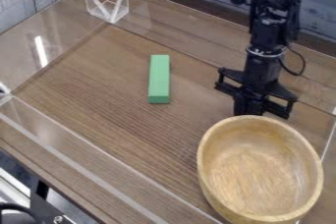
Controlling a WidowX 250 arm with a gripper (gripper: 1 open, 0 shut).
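Observation:
My black gripper (250, 106) hangs low at the right of the table, its tips at the back rim of a large tan bowl (257, 188). The tips are small and partly hidden near the rim, and I see nothing clearly held. A green block (159, 79) lies to the left of the gripper, apart from it.
The wooden table (92, 110) is bare at the middle except for the green block. A clear plastic piece (108, 4) stands at the back left corner. The bowl fills the front right, near the table's edge.

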